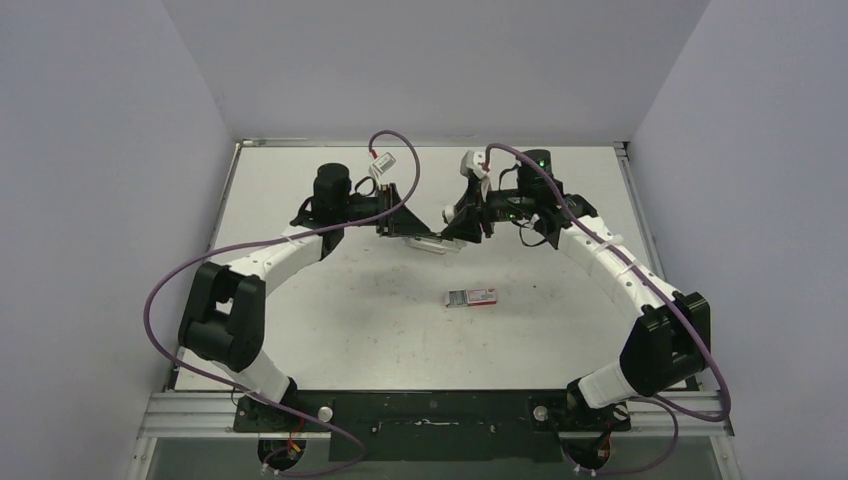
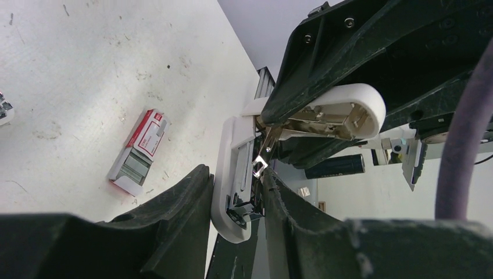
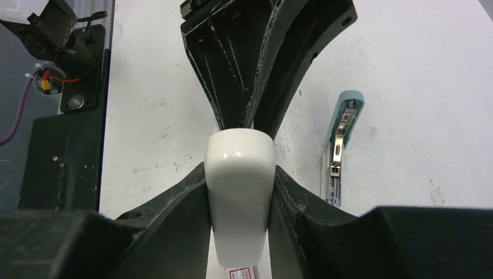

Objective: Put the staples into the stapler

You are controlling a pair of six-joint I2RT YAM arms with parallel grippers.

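Note:
A white stapler (image 2: pixel 225 174), hinged open, hangs above the table between the grippers. My left gripper is closed around its base at one end, the metal magazine showing. My right gripper (image 1: pixel 460 222) holds the other part; in the right wrist view its fingers flank the stapler's white rounded end (image 3: pixel 240 186). The red-and-white staples box (image 2: pixel 138 151) lies on the table, showing grey staple strips at its open end.
A second, teal-backed stapler-like object (image 3: pixel 343 128) shows in the right wrist view. The table (image 1: pixel 360 320) is otherwise mostly clear; dark mounts line the front edge.

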